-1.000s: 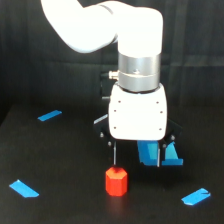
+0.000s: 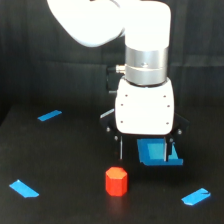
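Observation:
A small red block with angled sides stands on the dark table, about midway from left to right and near the front. My gripper points down from the white arm, to the right of the block and higher in the view. Its two thin dark fingers are spread apart, and nothing is seen held between them. Just right of the gripper, partly hidden by the right finger, is a blue patch or shallow blue item; which one I cannot tell.
Blue strips mark the table at the far left, near left and near right. Dark table around the red block looks clear. A dark backdrop stands behind.
My arm and gripper have shifted slightly to the right and a little up in the view. The red block and the blue strips have stayed in place.

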